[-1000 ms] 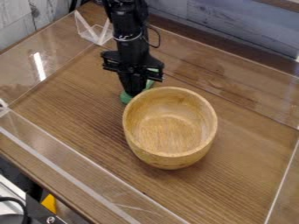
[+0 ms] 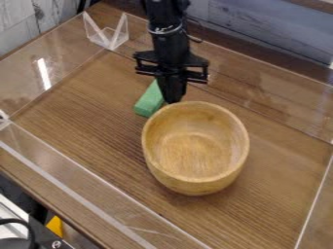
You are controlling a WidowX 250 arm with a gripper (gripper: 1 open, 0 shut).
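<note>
A large tan wooden bowl (image 2: 196, 151) sits on the wooden table in the middle right. Just behind its left rim lies a green block (image 2: 148, 100), partly hidden. My black gripper (image 2: 172, 94) hangs above the bowl's back rim, beside the block; its fingertips are small and dark, and whether anything is between them is hard to see.
The wooden tabletop (image 2: 78, 136) is clear at the left and right. Clear plastic pieces stand at the back left and left edge. A wall bounds the back right.
The gripper has moved right and slightly up from over the green block, which now shows more. The bowl sits slightly further right and down.
</note>
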